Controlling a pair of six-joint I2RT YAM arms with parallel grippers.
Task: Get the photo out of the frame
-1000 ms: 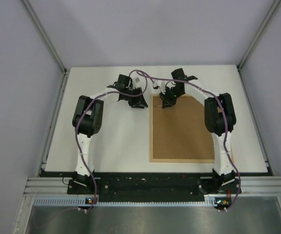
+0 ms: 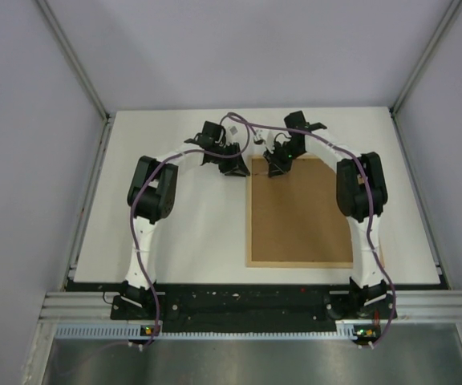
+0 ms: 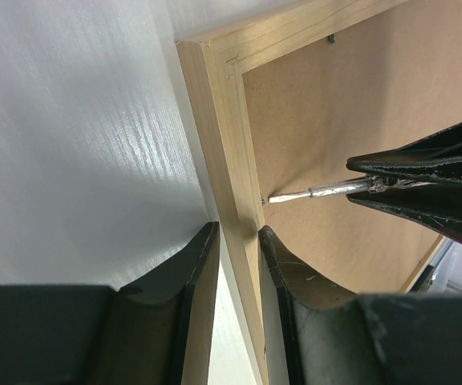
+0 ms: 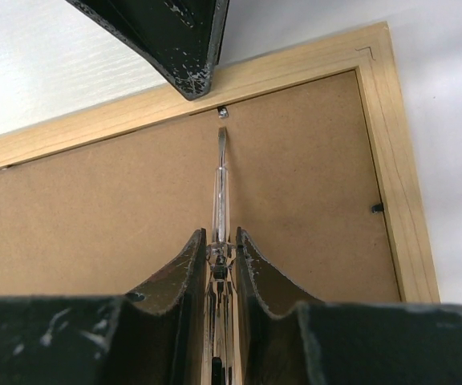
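The wooden photo frame (image 2: 249, 228) lies back side up, its brown backing board (image 2: 303, 216) still inside the rim. My left gripper straddles the frame's left bar (image 3: 229, 160), one finger on each side and close against the wood; it looks shut on it. In my right gripper is a thin metal screwdriver (image 4: 220, 192), pinched between the fingers. Its flat tip rests over the board, just short of a small metal tab (image 4: 223, 112) at the bar's inner edge. Any photo is hidden beneath the board.
Another dark tab (image 4: 377, 208) sits along the adjoining bar. One black finger (image 4: 191, 80) of the left gripper stands close to the screwdriver tip. Bare white table (image 2: 191, 241) lies left of the frame. Cables arch above both grippers.
Over the last second my left gripper has moved a little right onto the frame's left bar. The right arm, screwdriver and frame look almost unmoved.
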